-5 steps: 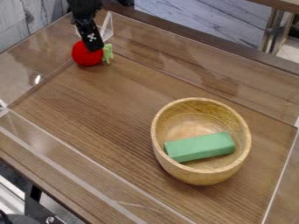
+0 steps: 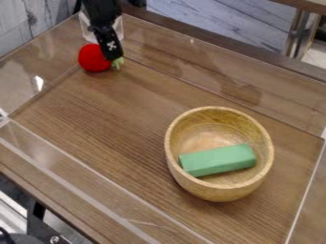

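My gripper [image 2: 105, 48] is at the top left, reaching down over a red round object [image 2: 93, 59] with a small green top, on the wooden table [image 2: 114, 143]. The fingertips are small and dark against it; whether they hold it is unclear. A wooden bowl [image 2: 218, 125] at the lower right holds a green block [image 2: 216, 161].
A grey wall [image 2: 29, 19] runs along the top left, and a shelf edge [image 2: 306, 8] sits at the top right. The middle of the table and the area left of the bowl are clear.
My gripper has shifted slightly over the red object, whose outline shows a little differently beneath it. The bowl and green block are unmoved.
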